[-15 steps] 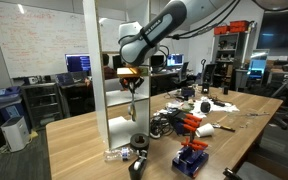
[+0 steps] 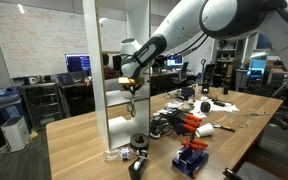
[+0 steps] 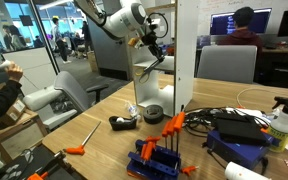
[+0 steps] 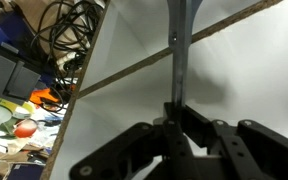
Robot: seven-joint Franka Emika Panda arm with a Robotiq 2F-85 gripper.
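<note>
My gripper is shut on a slim grey metal tool, whose shaft [image 4: 181,60] runs up the wrist view past a small pivot; its exact kind is hard to tell. In the first exterior view, my gripper [image 2: 132,83] is in front of the tall white shelf unit [image 2: 91,40], and the tool hangs beneath it. The second exterior view has the gripper [image 3: 153,45] beside the shelf's white side panel [image 3: 184,60], with the tool [image 3: 150,68] below. Whether the tool touches a shelf board cannot be told.
A blue holder [image 2: 189,160] with orange-handled tools stands on the wooden table near the shelf. A black tape roll [image 3: 152,111], dark cables [image 2: 164,122] and a white cylinder [image 2: 224,127] lie around it. Bare tabletop [image 2: 74,140] shows left of the shelf.
The arm's upper link has swung lower and nearer the camera, stretching farther right across the view. The gripper has shifted only slightly, still in front of the shelf with the tool hanging.
</note>
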